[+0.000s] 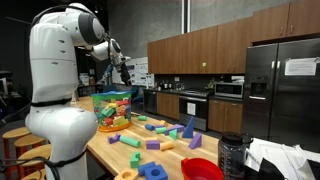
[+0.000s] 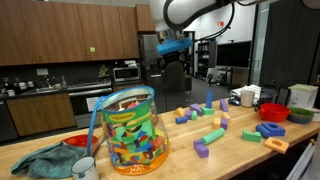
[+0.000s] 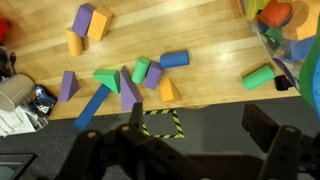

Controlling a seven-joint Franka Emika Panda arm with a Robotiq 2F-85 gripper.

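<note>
High above the wooden table (image 1: 130,155), my gripper hangs open, its two dark fingers wide apart at the lower edge of the wrist view. Only floor and the table edge show between them. Loose coloured blocks lie scattered on the table, among them a blue cylinder (image 3: 174,58), a green cylinder (image 3: 258,77), an orange wedge (image 3: 169,91) and a long blue block (image 3: 92,107). A clear container (image 2: 136,135) with a blue rim holds many colourful blocks. In the second exterior view my gripper (image 2: 173,58) is up and to the right of that container.
A red bowl (image 1: 200,168) sits at the table's near right, beside a dark jar (image 1: 232,155). By the container are a white cup (image 2: 85,168) and a grey-blue cloth (image 2: 45,160). The air around the gripper is free.
</note>
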